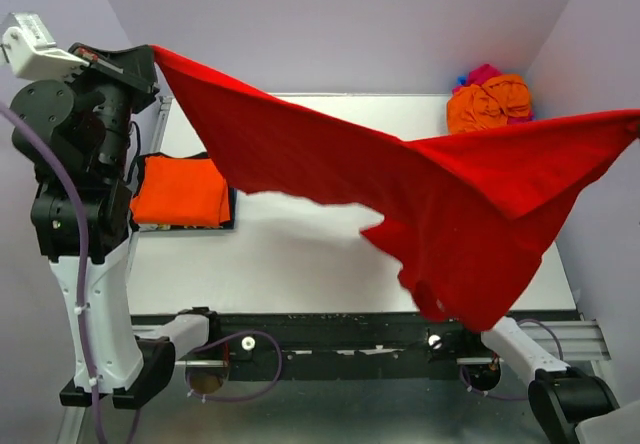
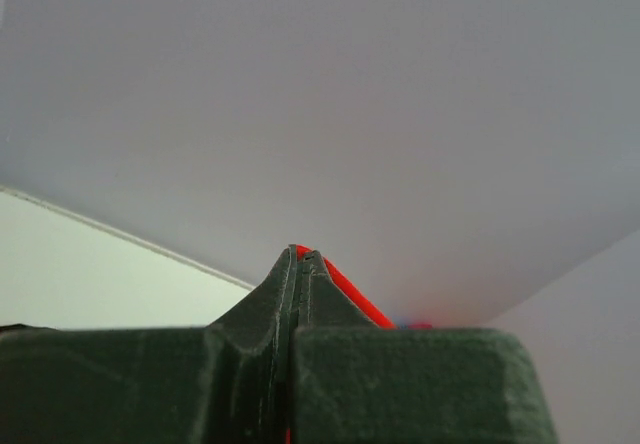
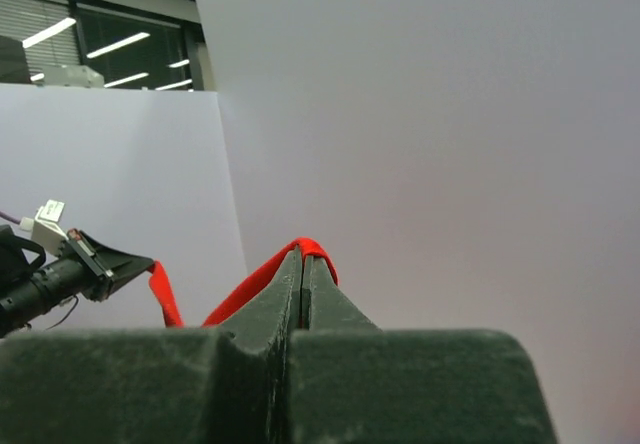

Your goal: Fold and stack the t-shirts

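Note:
A red t-shirt hangs stretched in the air between my grippers, high above the table. My left gripper is shut on one corner at the upper left; its fingertips show red cloth at the tip. My right gripper is shut on another corner, beyond the right edge of the top view; the red edge runs from its tips toward the left arm. A folded orange t-shirt lies on dark folded cloth at the table's left.
A heap of orange and pink clothing is at the back right, partly behind the red shirt. The front middle of the table is bare. Pale walls enclose the sides and back.

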